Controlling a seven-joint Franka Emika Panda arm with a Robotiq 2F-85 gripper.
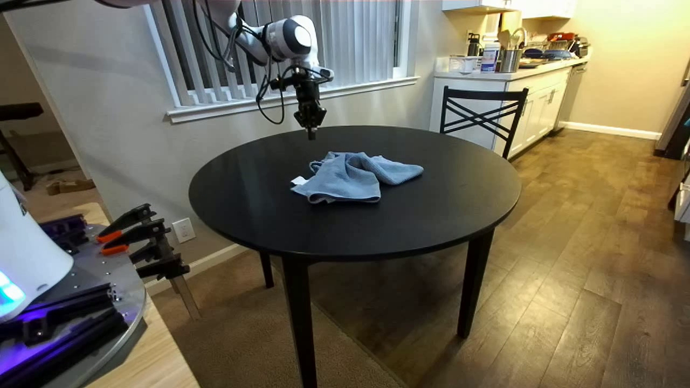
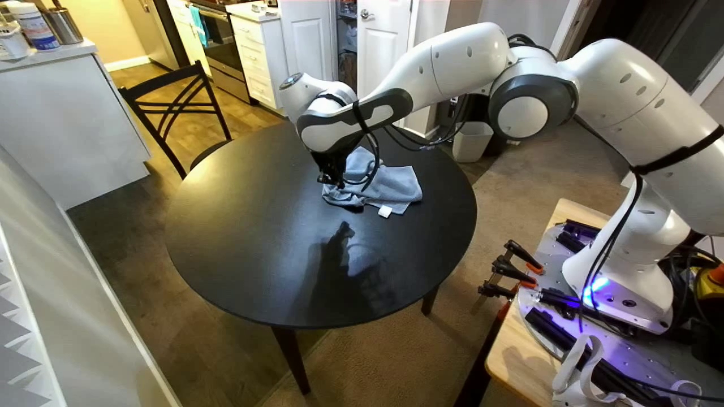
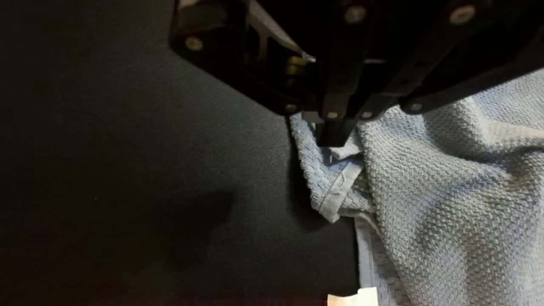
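A blue-grey towel lies crumpled and partly folded over on the round black table, a small white tag at its left end in exterior view 1. My gripper hangs above the table, behind the towel's left part in that view and apart from it. In the wrist view the gripper is shut, fingertips together, with nothing showing between them. Below it in that view, one folded corner of the towel shows, while bare tabletop fills the left side. Exterior view 2 has the gripper partly overlapping the towel.
A black chair stands at the table's far right edge. Clamps hold the robot's base plate on a wooden bench at the left. Around the towel the tabletop is clear.
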